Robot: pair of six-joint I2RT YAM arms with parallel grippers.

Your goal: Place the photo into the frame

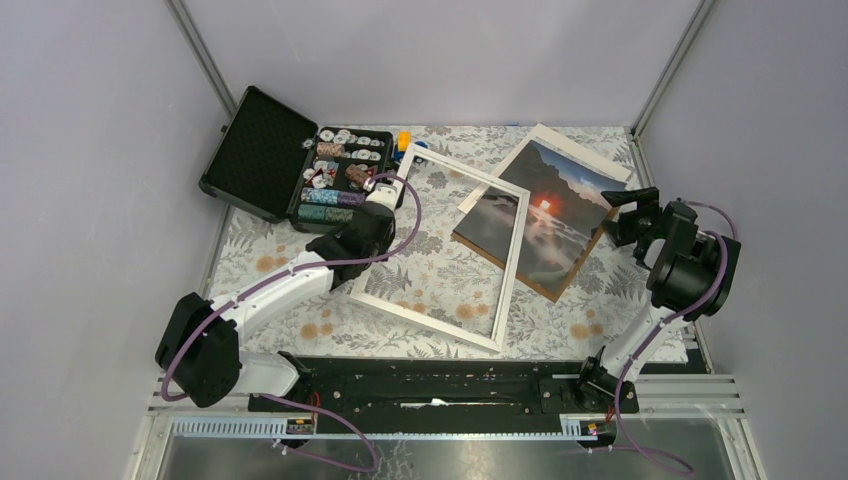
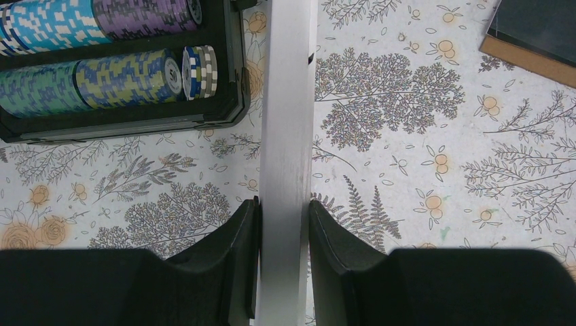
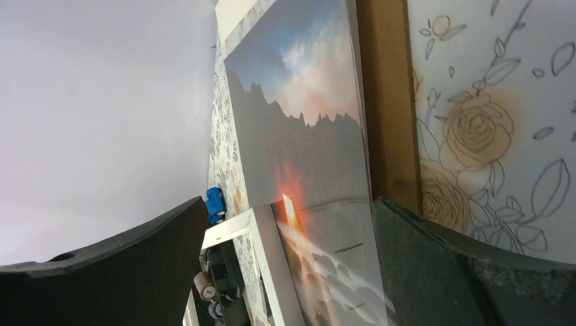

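A white frame [image 1: 440, 323] lies empty-centred on the table, its right side overlapping the sunset photo [image 1: 560, 205]. Under the photo is a brown-edged backing [image 1: 578, 267], with a pale sheet [image 1: 583, 155] showing along the far side. My left gripper is shut on the frame's left bar [image 2: 289, 115]. Over the photo's right corner, my right gripper stands open. One of its fingers [image 3: 407, 241] is at the photo's edge beside the bare brown strip [image 3: 387, 102]; whether it touches cannot be told. In the right wrist view, the frame's corner [image 3: 261, 234] overlaps the photo.
An open black case [image 1: 262, 155] of poker chips stands at the back left, close to the frame. A blue and yellow toy [image 1: 405, 145] sits beside the frame's far corner. Walls enclose the back and sides; the front right of the table is clear.
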